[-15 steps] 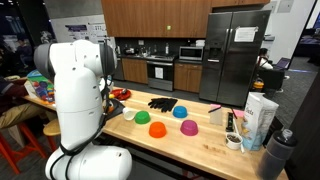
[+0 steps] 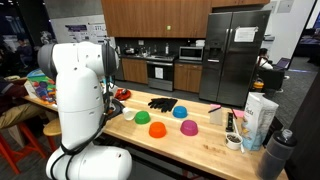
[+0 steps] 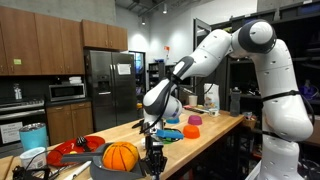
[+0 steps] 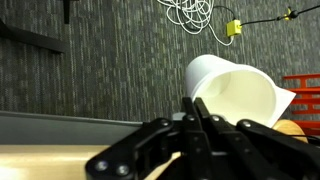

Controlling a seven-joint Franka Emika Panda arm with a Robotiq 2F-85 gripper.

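Note:
A white cup [image 4: 203, 74] fills the right of the wrist view, its open mouth turned toward the camera. My gripper is shut on the cup's wall, with black fingers [image 4: 188, 105] at the near rim. Below it lies the dark floor, just past the pale table edge [image 4: 60, 160]. In exterior view 2, the gripper [image 3: 155, 162] hangs low beside an orange ball [image 3: 122, 156]; the cup is not clear there. On the table in exterior view 1 stand a white cup [image 2: 129, 114], a green bowl [image 2: 142, 117] and an orange bowl [image 2: 157, 130].
A blue bowl [image 2: 180, 112] and a magenta bowl [image 2: 189, 128] sit farther along the table. White cable [image 4: 192, 14] lies on the floor, and a red slatted object [image 4: 302, 92] stands at right. A dark bottle [image 2: 276, 153] and a box [image 2: 259, 118] occupy the table's right end.

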